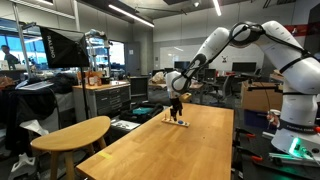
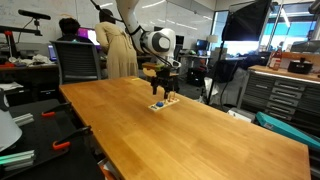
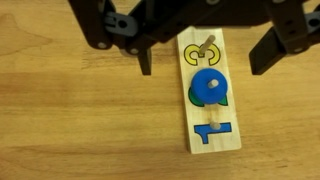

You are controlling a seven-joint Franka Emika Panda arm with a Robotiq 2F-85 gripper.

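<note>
A narrow wooden peg board [image 3: 214, 140] lies flat on the table. In the wrist view it bears a yellow 3, a blue 1 and a partly covered green figure between them. A round blue disc [image 3: 204, 90] sits around the middle peg, whose tip shows through its hole. The pegs by the 3 and the 1 are bare. My gripper is open above the board, its dark fingers [image 3: 145, 60] apart on either side, with nothing between them. Both exterior views show the board [image 2: 163, 104] small, below the arm.
The wooden table [image 1: 145, 148] has wide clear room around the board. A round side table [image 1: 70, 135] stands beyond its left side in exterior view 1. Cabinets [image 2: 270, 95] stand behind the table.
</note>
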